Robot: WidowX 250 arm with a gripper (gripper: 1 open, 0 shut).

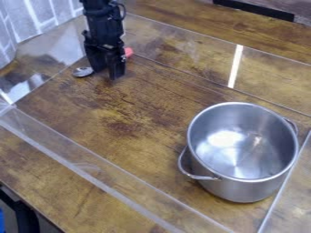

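Note:
The black gripper (107, 64) is low over the wooden table (134, 127) at the back left, its fingertips near the surface. A small silver object (83, 71) lies beside it on the left, and a small pink-red object (127, 52) shows just behind it on the right, partly hidden. Whether the fingers hold either, or are open or shut, is too small and dark to tell. A large steel pot (241, 150) with side handles stands upright at the front right, empty.
Clear plastic edging runs along the left and front, with a shiny panel at the back left. A white tape strip (235, 65) lies at the back right. The middle of the table is clear.

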